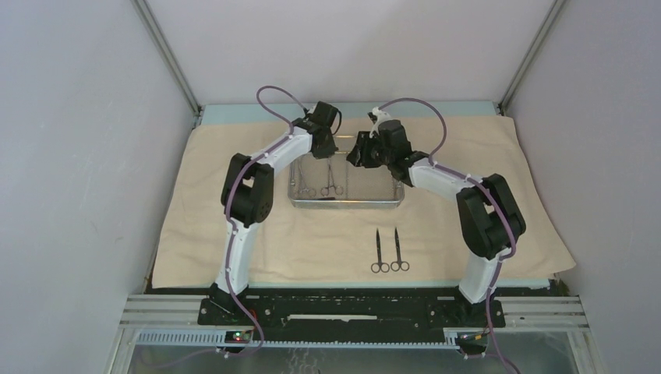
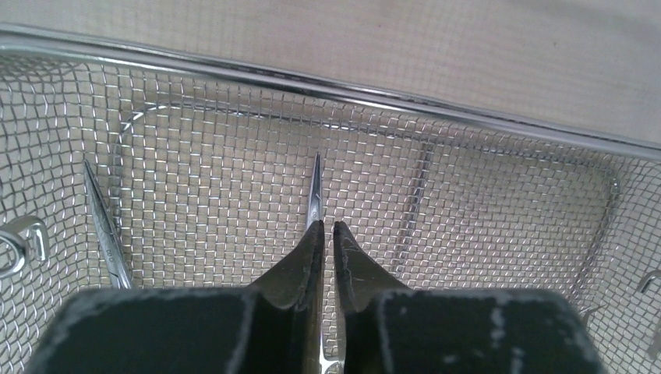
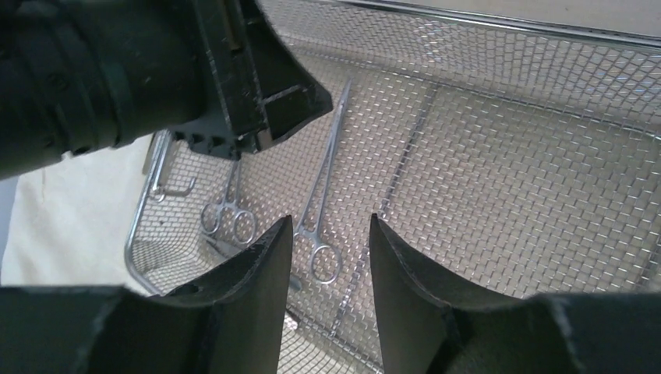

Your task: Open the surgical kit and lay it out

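A wire-mesh basket (image 1: 374, 204) stands on the beige cloth. Inside it a long ring-handled clamp (image 3: 328, 160) lies on the mesh, its tip (image 2: 315, 187) toward the back rim. Over this clamp is my left gripper, its fingers parted by a narrow gap and nothing visibly gripped. Another clamp (image 2: 107, 230) rests farther left in the basket. My right gripper hangs over the basket's middle with its fingers wide apart, empty, to the right of the left gripper. Two pairs of scissors (image 1: 379, 251) lie side by side on the cloth in front.
A dark-handled tool (image 3: 226, 248) lies at the basket's front left. The right compartment of the basket (image 3: 530, 187) looks bare. Both grippers are close together over the basket. Free cloth (image 1: 319, 241) stretches in front and to the left.
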